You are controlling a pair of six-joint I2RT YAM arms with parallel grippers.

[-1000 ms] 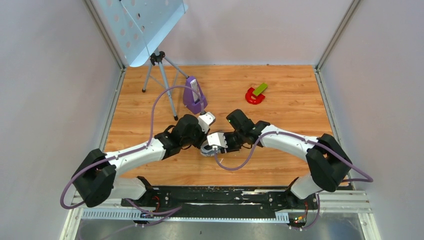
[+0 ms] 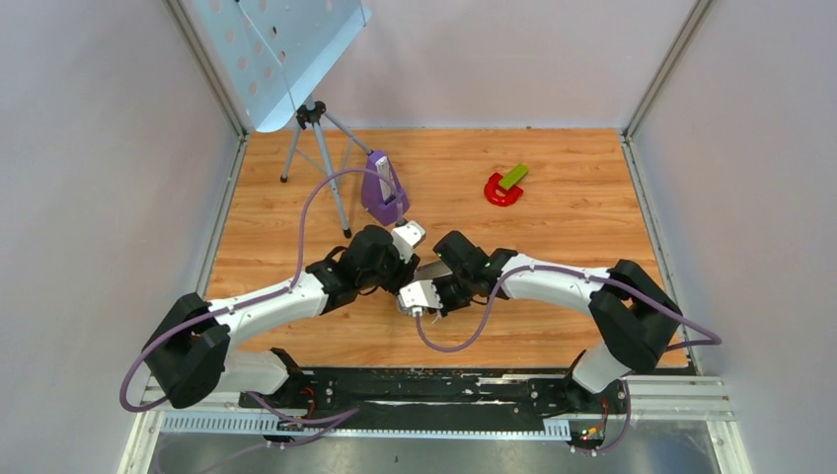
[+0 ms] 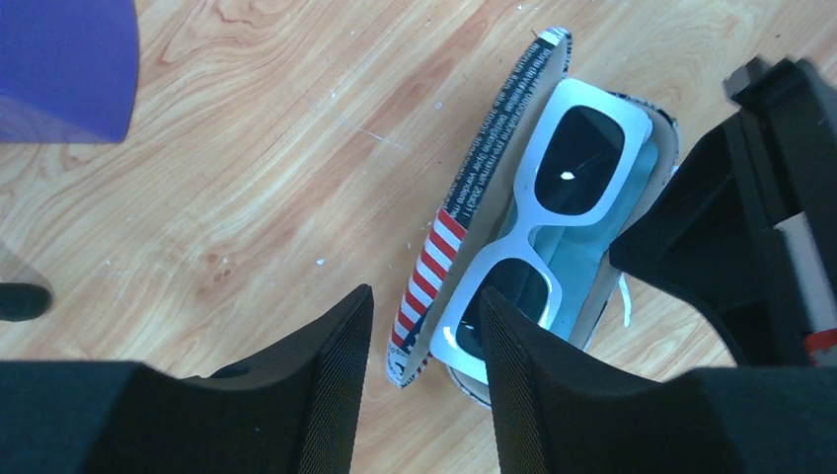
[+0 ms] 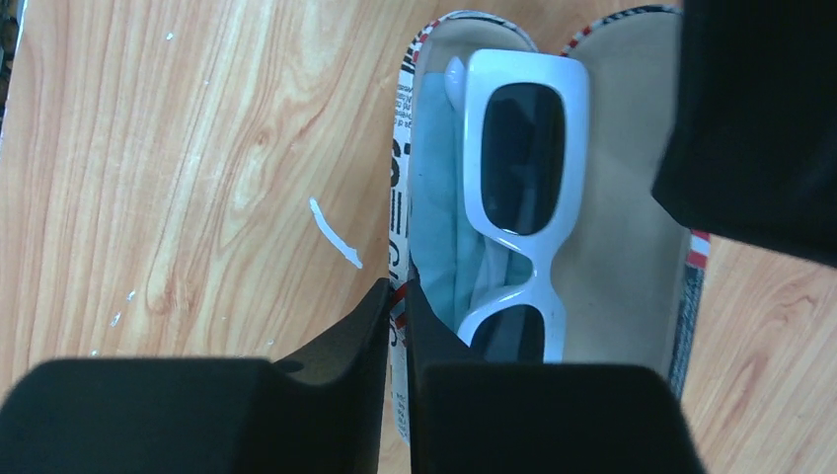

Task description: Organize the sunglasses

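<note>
White sunglasses (image 3: 582,94) lie on blue cloth inside an open case (image 4: 627,247) with a flag-and-print outer cover, seen in both wrist views. My left gripper is part open above the case's near end, its fingertips apart. My right gripper is at the case's long printed edge, fingertips close together there; whether they grip the edge is unclear. In the top view both grippers meet over the case and mostly hide it.
A purple metronome (image 2: 380,202) stands behind the left arm, beside a tripod (image 2: 330,173). A red ring-shaped piece (image 2: 498,197) with a green block (image 2: 514,175) lies at back right. The front table is fairly clear.
In the top view my right gripper and arm have shifted slightly toward the front and left over the case. The left arm is almost unchanged.
</note>
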